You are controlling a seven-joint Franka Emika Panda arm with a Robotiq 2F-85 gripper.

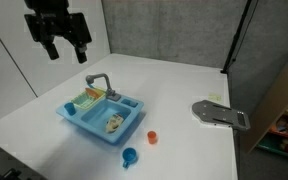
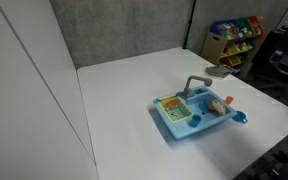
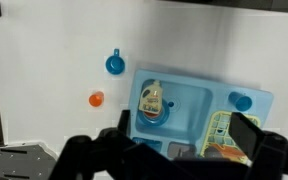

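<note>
High over the table, my gripper hangs with its two fingers spread wide and nothing between them. In the wrist view the dark fingers stand far apart over a blue toy sink. A beige and white item lies in the sink basin. A blue cup stands at one corner of the sink, near a green and yellow rack. The grey faucet rises at the sink's back side.
A blue ladle-like cup and a small orange cup rest on the white table, apart from the sink. Farther right lies a grey flat tray. Shelves with coloured bins stand beyond the table. Much of the tabletop is bare.
</note>
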